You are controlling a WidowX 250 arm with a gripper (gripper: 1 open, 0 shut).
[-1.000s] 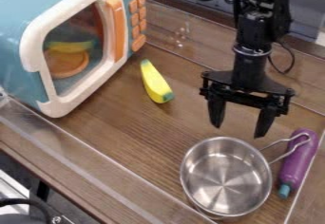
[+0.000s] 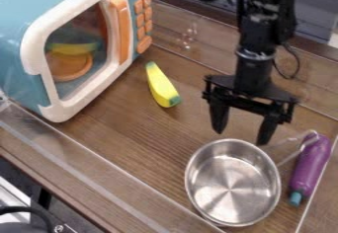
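My black gripper (image 2: 242, 124) hangs open over the wooden table, just above and behind a steel pot (image 2: 232, 186), with nothing visible between its fingers. The pot has a wire handle reaching right, by a purple eggplant (image 2: 309, 170). A yellow banana (image 2: 162, 84) lies to the left of the gripper. A toy microwave (image 2: 59, 25) with its door shut stands at the upper left; a yellow item and an orange one show behind its window.
The tabletop (image 2: 132, 148) is clear between the microwave and the pot except for the yellow banana. Its front edge runs along the lower left, with dark cables below.
The gripper has shifted slightly left and varied a little in height over the last second. The pot has shifted slightly left and back, while the other objects on the table look unmoved.
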